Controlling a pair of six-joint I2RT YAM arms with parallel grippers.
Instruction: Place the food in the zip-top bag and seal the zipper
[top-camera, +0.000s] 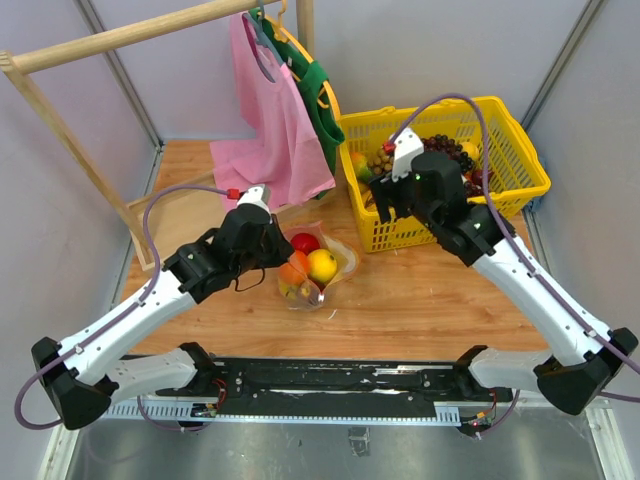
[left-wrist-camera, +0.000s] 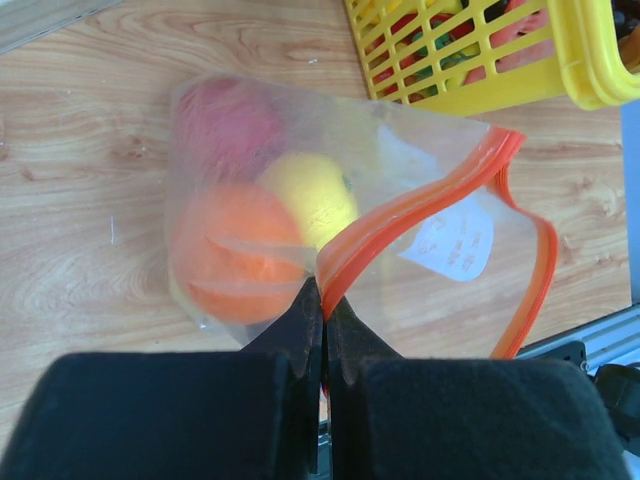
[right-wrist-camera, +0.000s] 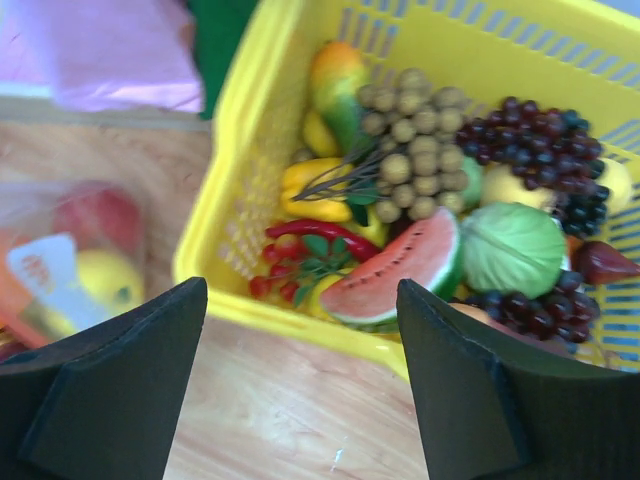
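Note:
A clear zip bag (left-wrist-camera: 235, 330) with an orange zipper rim (left-wrist-camera: 420, 208) lies on the wooden table. Inside it are an orange fruit (top-camera: 294, 267), a yellow fruit (top-camera: 322, 265) and a red fruit (top-camera: 304, 243). My left gripper is shut on the bag's rim at one side of its mouth. The mouth gapes, its far rim hanging apart in the left wrist view. Over the left part of the yellow basket (top-camera: 400, 235) hovers my right gripper (top-camera: 385, 200); its fingers (right-wrist-camera: 470, 395) stand apart with nothing held between them.
The basket holds several toy foods, among them a watermelon slice (right-wrist-camera: 395, 270), a cabbage (right-wrist-camera: 514, 250) and dark grapes (right-wrist-camera: 530, 140). Behind the bag, a pink apron (top-camera: 280, 130) hangs from a wooden rack (top-camera: 130, 38). Bare table lies in front of the basket.

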